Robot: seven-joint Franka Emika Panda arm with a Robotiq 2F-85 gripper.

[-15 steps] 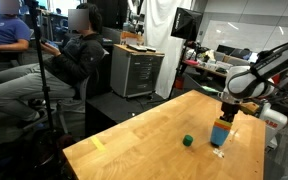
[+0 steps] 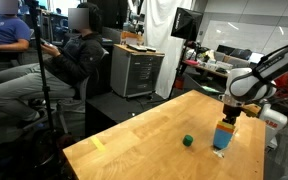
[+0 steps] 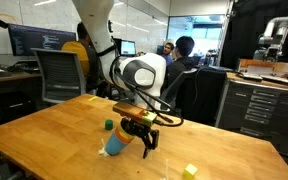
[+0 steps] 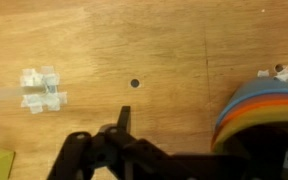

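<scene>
A stack of cups (image 3: 117, 143) stands on the wooden table, blue outside with orange and yellow rims at the top. Right at the stack, my gripper is open. In the wrist view its left finger (image 4: 124, 119) shows over bare wood, to the left of the cup rims (image 4: 246, 112). The other finger lies against the dark cup opening; whether it reaches inside cannot be told. Exterior view 1 shows the blue cup (image 2: 221, 139) just below the gripper (image 2: 229, 113).
A green block (image 2: 188, 140) sits beside the stack, and a yellow block (image 3: 190, 171) rests on the other side. Clear tape (image 4: 44, 90) is stuck to the table. The table's long left part is free in exterior view 1.
The arm has shifted slightly, a little to the right in exterior view 1. The green block has stayed put.
</scene>
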